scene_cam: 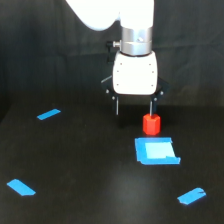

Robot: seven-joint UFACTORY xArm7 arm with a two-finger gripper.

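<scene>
A small red block (151, 124) stands on the dark table, right of the middle and just behind the blue-bordered square. My gripper (135, 106) is open, with its fingers pointing down and wide apart. The left finger (116, 104) is over bare table, well left of the block. At the block's top or back edge is the right finger (153, 104); whether they touch, I cannot tell. Nothing shows between the two fingers.
A white patch edged in blue tape (143, 154) lies right in front of the block. Blue tape strips (49, 114) mark the left back, the left front (20, 187) and the right front (191, 196). The table's middle and left are clear.
</scene>
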